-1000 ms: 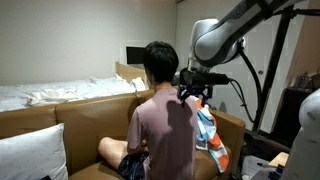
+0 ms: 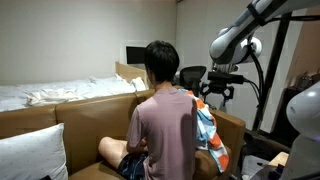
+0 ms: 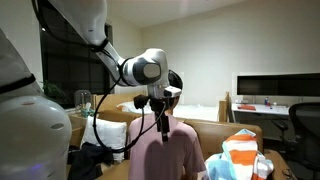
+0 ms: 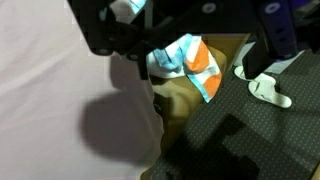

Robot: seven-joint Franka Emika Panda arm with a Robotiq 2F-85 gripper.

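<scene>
My gripper [image 2: 220, 95] hangs in the air to the right of a seated person [image 2: 165, 120] in exterior view 1. Its fingers are apart, with nothing visible held between them. The person wears a pink shirt and dark shorts and faces away from that camera. A white, blue and orange towel [image 2: 208, 128] drapes over the brown couch [image 2: 85, 125] beside the person. In the wrist view, the towel [image 4: 200, 65] shows beyond the spread fingers, and the pink shirt [image 4: 90, 125] fills the lower left. Exterior view 2 has the gripper [image 3: 162, 122] overlapping the person's upper body.
A white pillow [image 2: 35, 152] rests at the couch's left end. Behind the couch is a bed with white bedding [image 2: 50, 95]. Pale shoes [image 4: 265, 90] lie on the dark carpet [image 4: 240, 125]. An office chair [image 3: 305, 125] and a desk with a monitor [image 3: 268, 84] stand farther back.
In exterior view 1 my gripper has moved right, from close by the person's shoulder to clear of it. The person and towel look nearly unchanged.
</scene>
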